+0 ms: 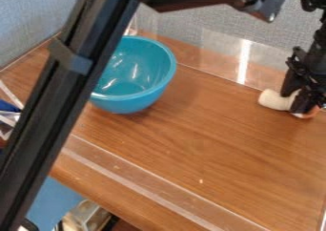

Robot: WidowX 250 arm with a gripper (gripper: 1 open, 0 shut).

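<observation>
My black gripper (300, 102) is at the right edge of the view, low on the wooden counter, shut on a pale cream-coloured object (275, 99) lying on its side, with an orange-tan part beside the fingers. The fingertips partly hide the object. A turquoise bowl (133, 82) sits on the left of the counter, well apart from the gripper, its left side hidden behind a black arm bar.
The wooden counter (192, 168) is clear across the middle and front. A grey wall runs along the back. At the lower left, past the counter's edge, are a blue surface and some metal items. Blue and white items sit at the far left.
</observation>
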